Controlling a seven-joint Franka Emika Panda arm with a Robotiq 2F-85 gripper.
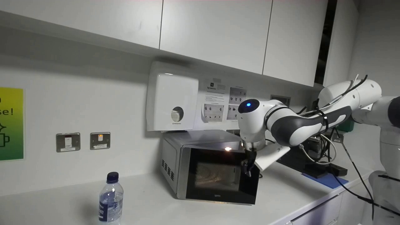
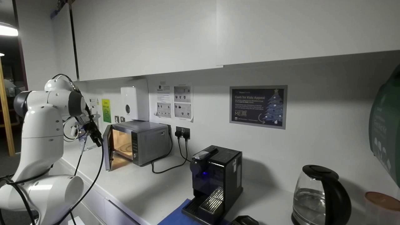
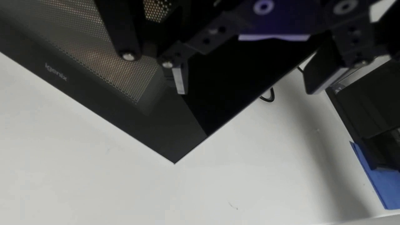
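Observation:
The silver microwave [image 2: 152,137] stands on the counter with its black door [image 1: 213,180] partly open. Its lit interior shows in exterior view 2. My gripper is open at the free side of the door. In the wrist view, one of its fingers [image 3: 180,78] lies across the dark door front, while the opposite finger [image 3: 322,73] appears past the door's free edge. Nothing is gripped; whether either finger touches the door cannot be told. From exterior view 1, the gripper [image 1: 248,168] overlaps the door's right part.
A water bottle [image 1: 111,200] stands left of the microwave. To its other side are a black coffee machine [image 2: 221,176] on a blue mat [image 2: 172,215] and a glass kettle [image 2: 309,202]. Cables [image 2: 168,170] trail behind. Bare counter [image 3: 112,180] lies before the door.

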